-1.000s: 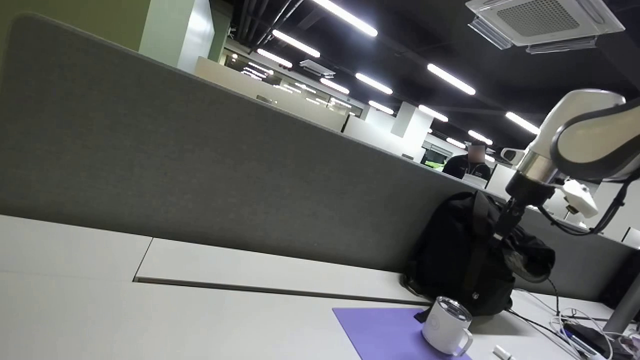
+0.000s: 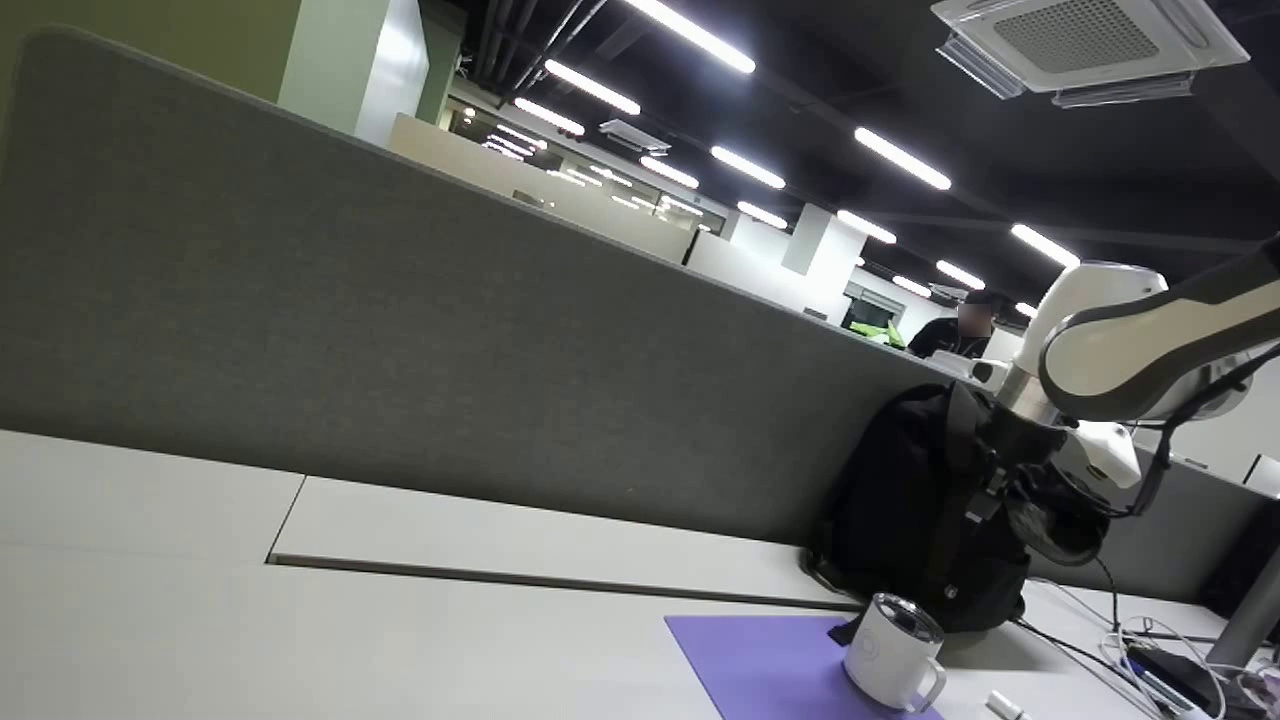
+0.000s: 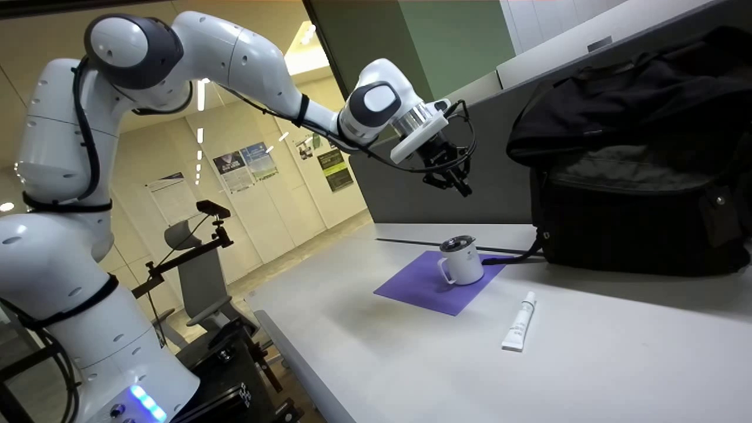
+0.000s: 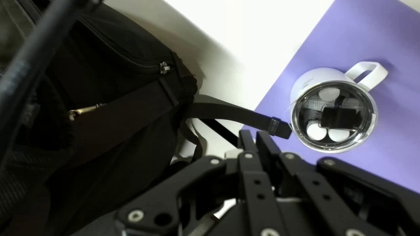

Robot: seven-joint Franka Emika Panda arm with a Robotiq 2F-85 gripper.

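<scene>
My gripper (image 3: 449,186) hangs in the air above the table, clear of the mug. In the wrist view its fingers (image 4: 245,147) stand slightly apart, with nothing held between them. The white mug (image 3: 463,265) stands upright on a purple mat (image 3: 423,282), its clear lid on top and its handle (image 4: 371,75) to the upper right in the wrist view. Right of the mat in exterior view 2, a white tube (image 3: 520,324) lies on the table.
A large black backpack (image 3: 634,190) stands behind the table's working area, and its strap (image 4: 232,114) reaches to the mug. A grey partition (image 2: 396,312) runs along the back. The table (image 2: 360,648) left of the mat is clear in exterior view 1.
In exterior view 1 the arm has moved down and to the left, and its wrist has turned. The mug, mat and backpack have stayed put.
</scene>
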